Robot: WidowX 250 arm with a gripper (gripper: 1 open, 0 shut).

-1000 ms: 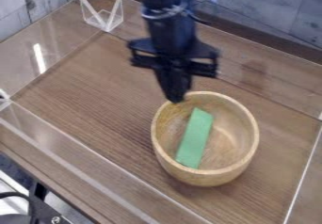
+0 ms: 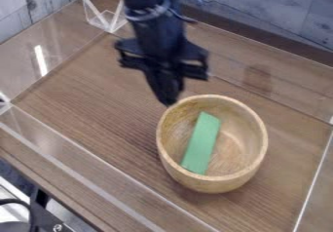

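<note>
The gripper (image 2: 163, 68) hangs in the upper middle of the camera view, its two dark blue, motion-blurred fingers close together above the back left of a round cream bowl (image 2: 250, 129). Nothing shows between the fingers. A green oblong block (image 2: 201, 143) lies inside the bowl.
The wooden table (image 2: 85, 109) is clear to the left and to the right of the bowl. A white wire-like object (image 2: 107, 12) stands at the back left, and clear objects sit at the left edge. A dark cable lies at the bottom left.
The gripper has shifted over the last second, most recently up and to the left, away from over the bowl. The bowl and green block look unmoved.
</note>
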